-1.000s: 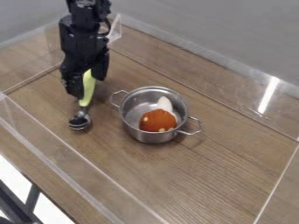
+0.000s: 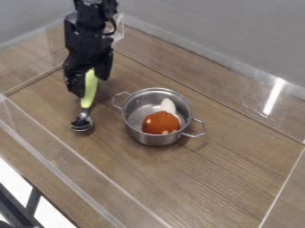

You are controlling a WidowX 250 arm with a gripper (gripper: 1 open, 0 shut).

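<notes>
My black gripper point(image 2: 89, 73) is at the upper left, lowered over a ladle with a pale yellow-green handle point(image 2: 88, 94) and a dark metal bowl point(image 2: 82, 124). The fingers are around or beside the top of the handle; whether they grip it cannot be told. To the right sits a steel pot point(image 2: 172, 96) with two handles, holding an orange-red round item point(image 2: 161, 122) and a white piece point(image 2: 168, 106).
The wooden counter point(image 2: 226, 178) is clear at the front and right. A pale wall point(image 2: 226, 44) runs along the back, and a counter edge lies at the lower left.
The gripper has shifted very slightly at the top of the handle. The ladle and the pot look unmoved.
</notes>
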